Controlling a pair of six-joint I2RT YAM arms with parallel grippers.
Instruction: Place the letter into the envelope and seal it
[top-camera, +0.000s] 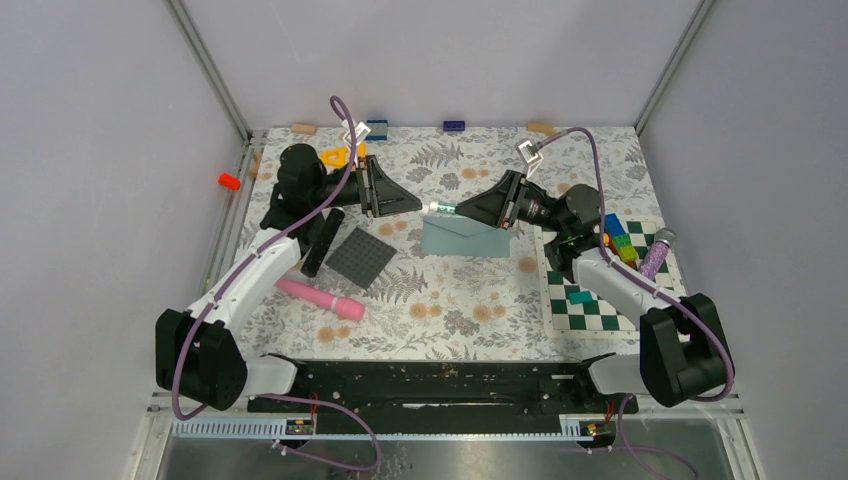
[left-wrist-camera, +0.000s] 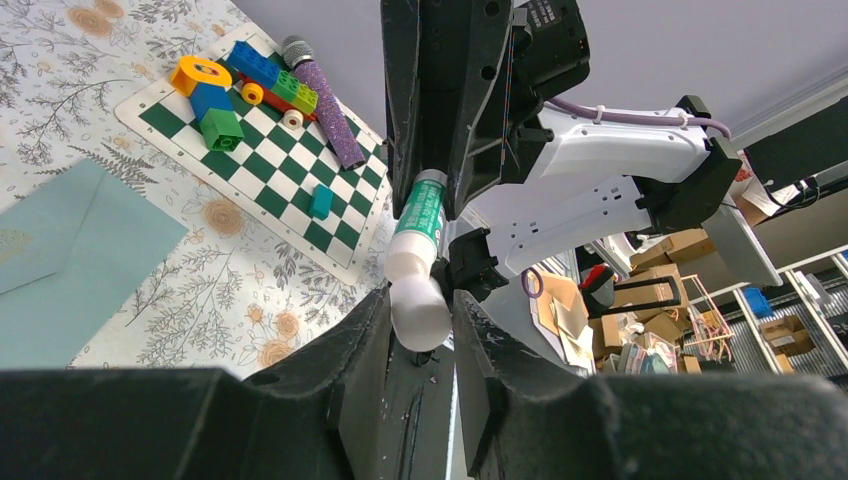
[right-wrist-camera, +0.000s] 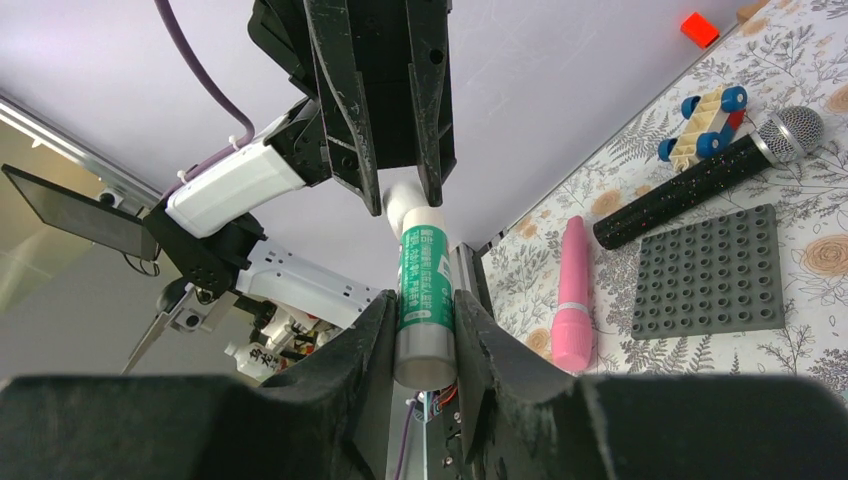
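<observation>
My right gripper is shut on a glue stick (right-wrist-camera: 424, 275) with a green label, held in the air pointing left. At its other end is a white cap (left-wrist-camera: 418, 315), sitting at a slight angle to the body, between the fingertips of my left gripper. The left fingers stand partly apart; whether they touch the cap I cannot tell. Below and just in front of the grippers, the light blue envelope (top-camera: 465, 241) lies on the table, its upper edge partly hidden by the right gripper (top-camera: 458, 209). I see no separate letter.
To the left lie a black microphone (right-wrist-camera: 690, 190), a grey studded plate (right-wrist-camera: 708, 272) and a pink marker-like stick (right-wrist-camera: 572, 300). At right, a green checkered board (left-wrist-camera: 270, 160) carries bricks and a purple microphone (left-wrist-camera: 328, 110). The front middle of the table is clear.
</observation>
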